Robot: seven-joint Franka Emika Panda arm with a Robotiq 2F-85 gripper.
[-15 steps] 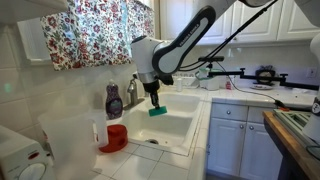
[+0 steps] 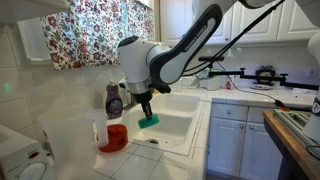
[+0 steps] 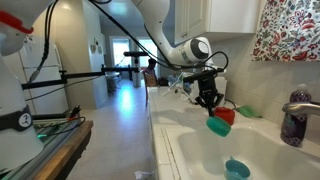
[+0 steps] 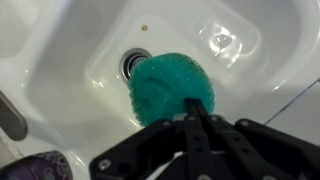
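Note:
My gripper is shut on a green sponge, which hangs below the fingers. In exterior view 2 the gripper points down and the sponge tilts beneath it, over the sink's far end. Seen from the wrist, the sponge looks like a rough, rounded teal pad above the white basin, partly covering the drain. The fingertips overlap its lower edge. A red bowl sits on the counter to the left of the sink.
A dark soap bottle and the faucet stand along the sink's back edge. A teal cup lies in the basin. A clear container stands at the left. Tiled counter in front is clear.
The gripper and the sponge have moved left and lower in exterior view 1, closer to the red bowl. The sponge is still held, and the bowl has not moved.

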